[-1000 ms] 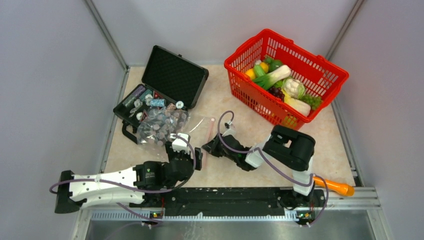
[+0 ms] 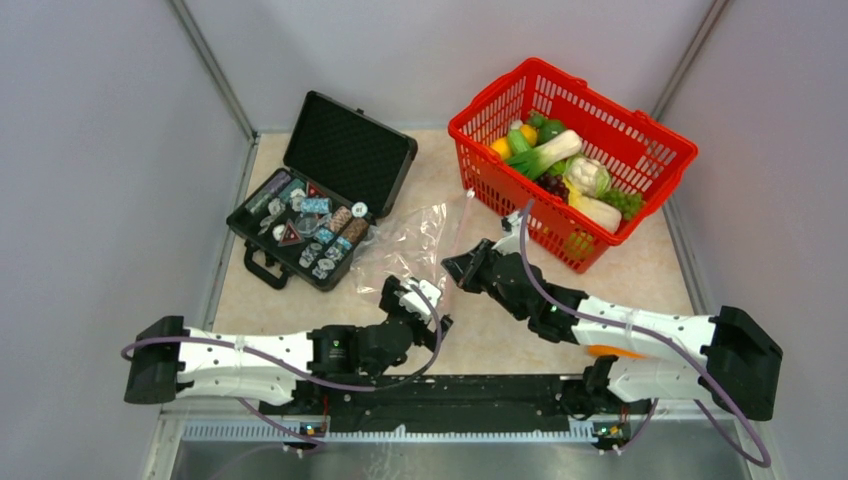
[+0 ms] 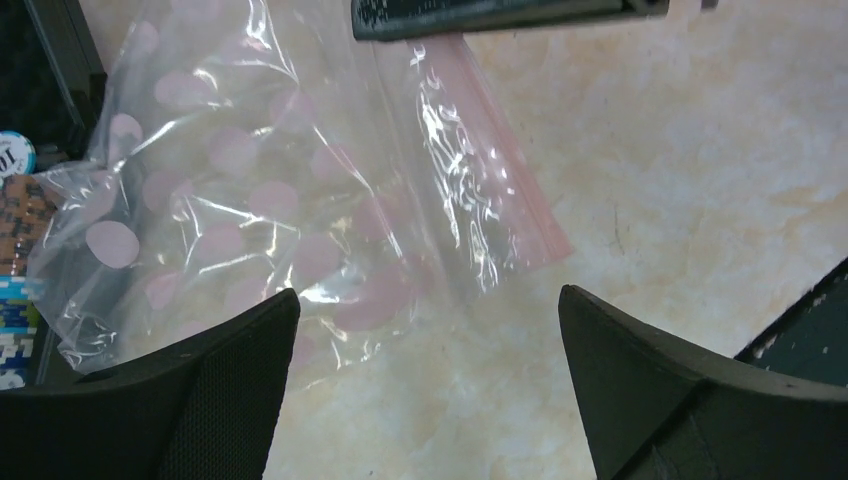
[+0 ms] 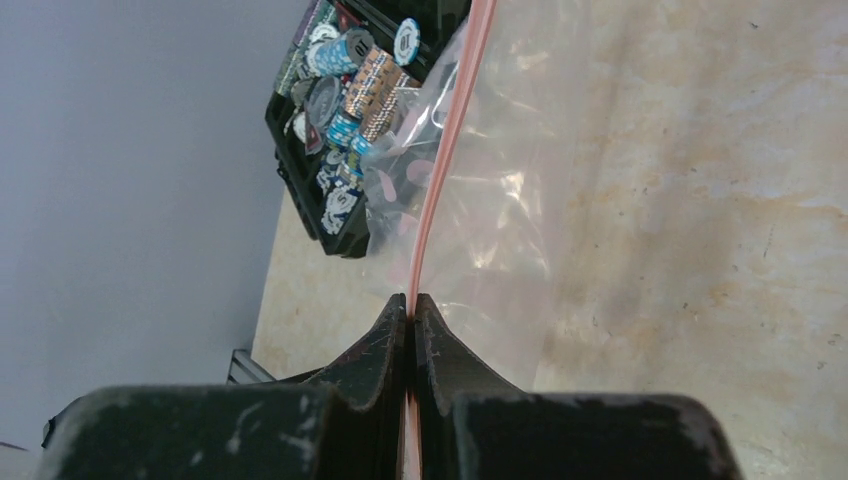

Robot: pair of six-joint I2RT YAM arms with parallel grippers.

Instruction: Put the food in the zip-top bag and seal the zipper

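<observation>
The clear zip top bag [image 2: 402,240], with pale pink dots and a pink zip strip [image 4: 442,165], appears flat and empty. My right gripper is shut on the strip, which passes between its fingertips and continues below. Facing the bag's near end, my left gripper stands open, its two fingers wide apart; bare table shows between them, with the bag's lower edge beyond. Several foods, among them a leek [image 2: 550,152] and a cauliflower [image 2: 588,177], lie in the red basket [image 2: 640,150]. An orange thing [image 2: 613,352] shows partly under the right arm.
An open black case [image 2: 340,150] with poker chips stands left of the bag, close against it. The basket fills the back right. Bare table [image 2: 500,340] shows in front of the basket, between it and the front edge.
Both grippers have moved right and away from the front. The bag has shifted right with the right gripper, off most of the chip case. The right arm now covers much of the orange thing.
</observation>
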